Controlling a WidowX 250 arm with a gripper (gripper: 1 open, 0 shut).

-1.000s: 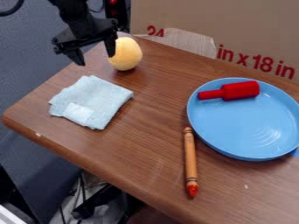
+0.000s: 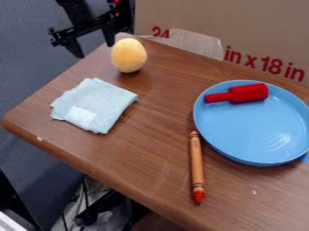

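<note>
My black gripper (image 2: 87,39) hangs at the top left, above and left of a yellow egg-shaped object (image 2: 128,55), its fingers apart with nothing seen between them. A folded pale blue cloth (image 2: 96,104) lies on the left of the wooden table (image 2: 145,162). A blue plate (image 2: 254,135) on the right holds a red cylinder with a handle (image 2: 247,94). An orange crayon-like stick with a red tip (image 2: 197,167) lies left of the plate.
A cardboard box (image 2: 229,36) stands along the back. The table's left edge drops to the floor. The middle of the table is clear.
My gripper has moved up and to the left, away from the yellow object. The objects on the table look unmoved.
</note>
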